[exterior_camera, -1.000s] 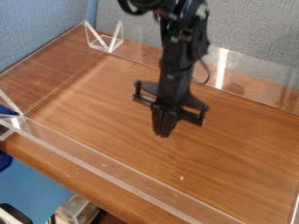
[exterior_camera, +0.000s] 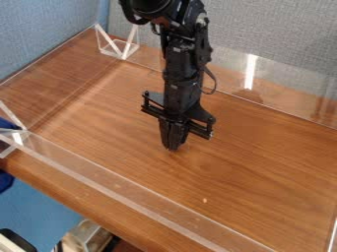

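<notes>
My black gripper hangs from the top centre of the camera view, pointing down over the middle of the bare wooden tabletop. Its fingertips are close together, shut, with nothing visible between them. Whether they touch the surface is hard to tell.
Clear low walls edge the table, with white corner brackets at the back left and left front. A blue object is at the left edge, outside the table. Grey padded walls stand behind. The tabletop is otherwise empty.
Over the last second my gripper has moved left, from right of centre, and slightly up in the view. It stays shut.
</notes>
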